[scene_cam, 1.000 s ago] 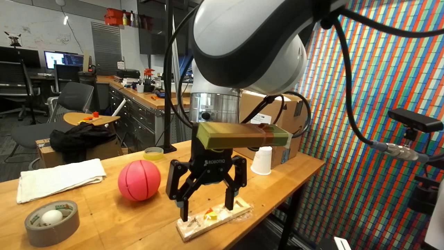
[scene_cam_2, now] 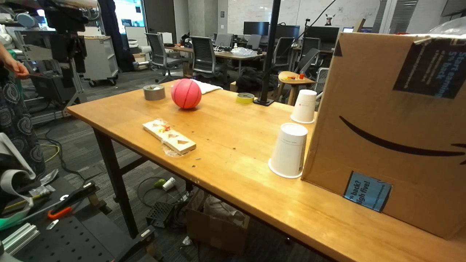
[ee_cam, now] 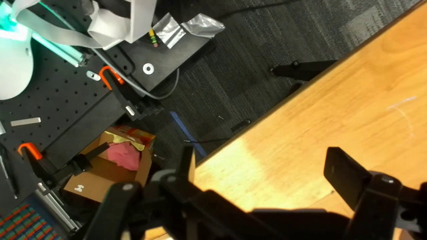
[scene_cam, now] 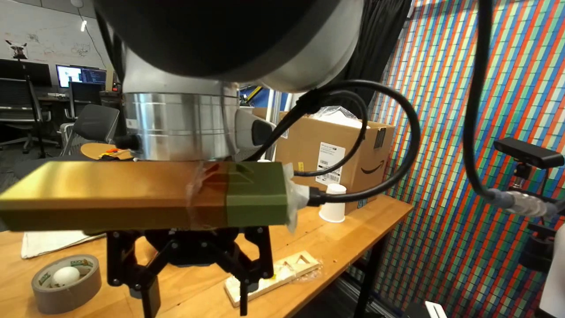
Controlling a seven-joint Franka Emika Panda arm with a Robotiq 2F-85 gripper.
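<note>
My gripper [scene_cam: 196, 304] hangs above the table, close to the camera in exterior view 1, its fingers wide apart. In the wrist view, the gripper is open too, with only the table edge and floor showing between its fingers. A wooden board with cut-out shapes [scene_cam_2: 179, 142] lies near the table's edge, with small red and yellow bits on it. The pink ball [scene_cam_2: 186, 94] rests behind the board; the arm hides most of it in exterior view 1. A white ball [scene_cam: 66, 276] sits inside the grey tape roll [scene_cam: 58, 303].
Two upside-down white cups [scene_cam_2: 289, 150] stand beside a large cardboard box [scene_cam_2: 375, 144]. A yellow tape roll [scene_cam_2: 245, 98] lies by the black pole [scene_cam_2: 269, 52]. The folded white cloth [scene_cam: 50, 244] is at the far side. Much of the wooden table [scene_cam_2: 236, 174] is bare.
The arm has come from over the board towards the exterior view 1 camera and to the left, now looming large and covering the pink ball. The gripper was open before and still is.
</note>
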